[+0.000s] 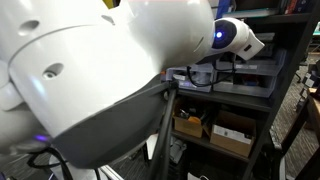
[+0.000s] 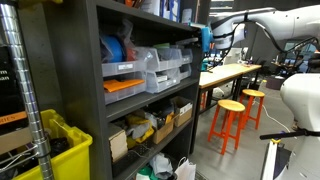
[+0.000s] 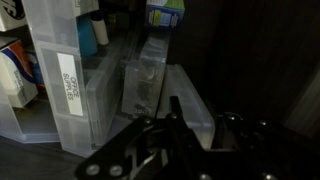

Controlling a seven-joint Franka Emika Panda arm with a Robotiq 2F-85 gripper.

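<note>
In the wrist view my gripper reaches into a dark shelf bay, and its dark fingers are hard to make out. A pale, smooth, long object runs up to the fingers, and the fingers look shut on it; its kind is unclear. Left of it stands a clear plastic container. Exterior view 1 has the white wrist of the arm in front of clear drawers on the dark shelf. The fingertips are too dark and small there to judge.
A clear bin labelled "OFFICE SUPPLIES" borders the gripper's left side. A green and blue box sits beyond. Lower shelves hold cardboard boxes. Orange stools stand near the shelf's end, with open floor around them.
</note>
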